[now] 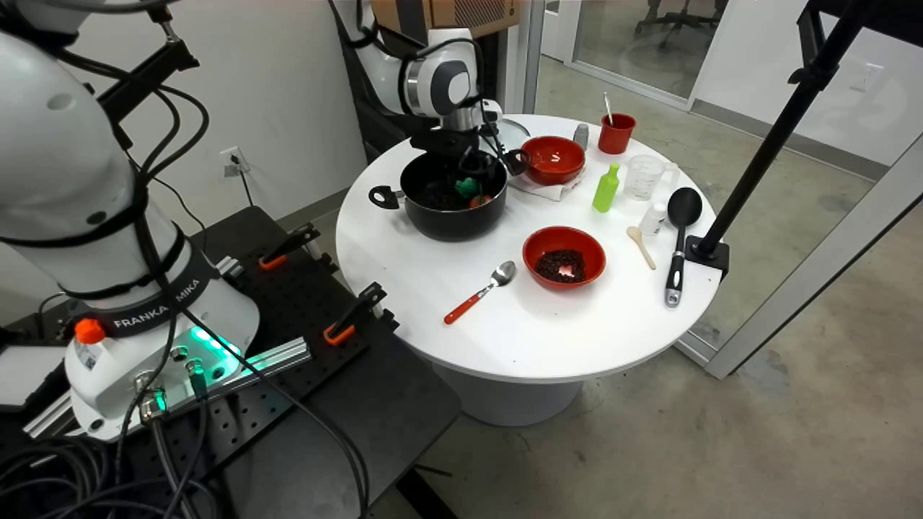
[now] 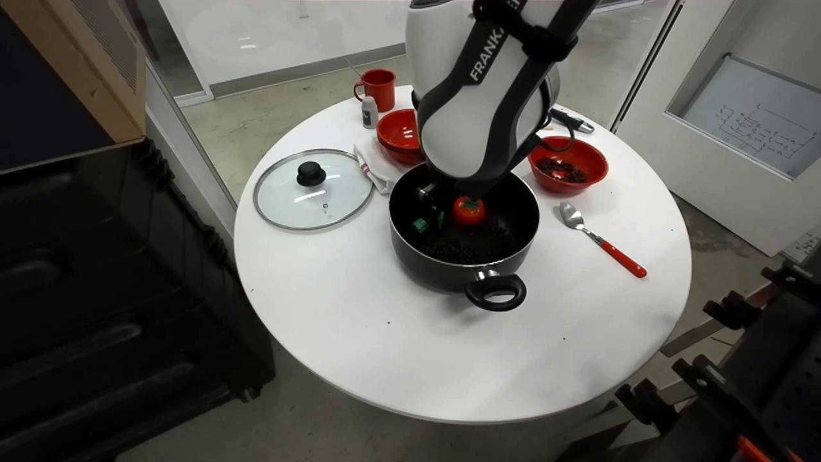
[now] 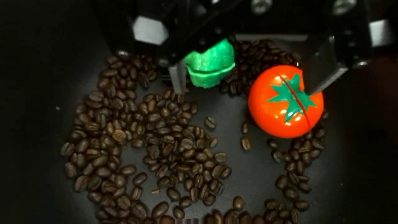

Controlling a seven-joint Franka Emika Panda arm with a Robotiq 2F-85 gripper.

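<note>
Down inside the black pot (image 1: 454, 222), my gripper stands open. A green toy piece (image 3: 210, 63) is between the spread fingers, close beside the left finger (image 3: 178, 79); whether they touch I cannot tell. The red toy tomato (image 3: 279, 102), with a green leaf top, sits by the right finger (image 3: 326, 71), which overlaps its upper edge in the wrist view. Dark coffee beans (image 3: 179, 149) lie scattered over the pot's floor. Seen from the second exterior view, the tomato (image 2: 467, 211) shows in the pot, while the arm hides most of the gripper.
A red bowl (image 1: 595, 248) of beans and a red-handled spoon (image 1: 480, 293) lie near the pot. Another red bowl stands close to its far handle. The glass lid (image 2: 288, 200) rests beside the pot. The table's front is clear (image 2: 462, 362).
</note>
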